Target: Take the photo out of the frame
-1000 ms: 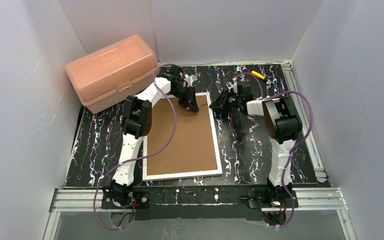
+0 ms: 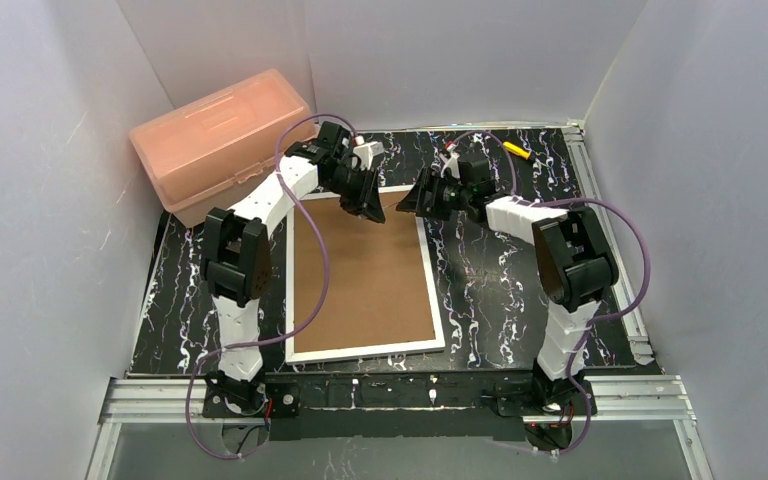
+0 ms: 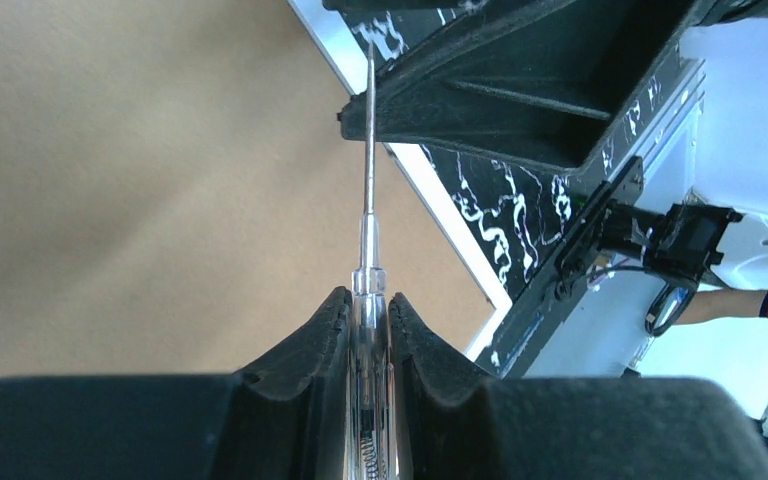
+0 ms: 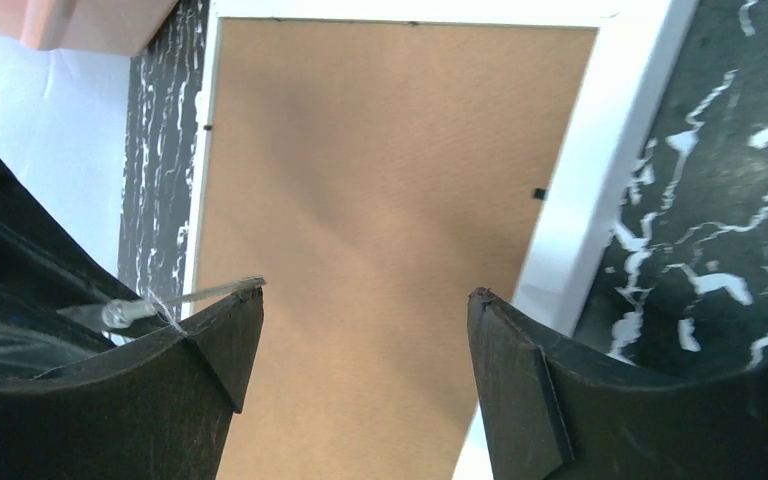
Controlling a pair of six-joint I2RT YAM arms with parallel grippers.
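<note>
The picture frame lies back side up, its white rim (image 2: 430, 290) around a brown backing board (image 2: 360, 290). My left gripper (image 2: 372, 216), above the board's far part, is shut on a slim screwdriver (image 3: 368, 390) with a clear handle. Its thin shaft (image 3: 370, 180) points toward my right gripper (image 2: 407, 205). That gripper is part open above the frame's far right side, nothing seen held between its fingers. In the right wrist view the screwdriver tip (image 4: 225, 290) appears beside its left finger; contact cannot be told. A dark tab (image 4: 540, 193) shows on the rim's inner edge. The photo is hidden.
A closed pink box (image 2: 220, 140) stands at the back left, close to the left arm. Near the back right lies a yellow-handled tool (image 2: 517, 150). The dark marbled table (image 2: 500, 320) is clear right of the frame.
The left gripper has risen and shifted left and toward the front with the screwdriver. My right gripper has come left over the rim, above the board. The frame has stayed in place.
</note>
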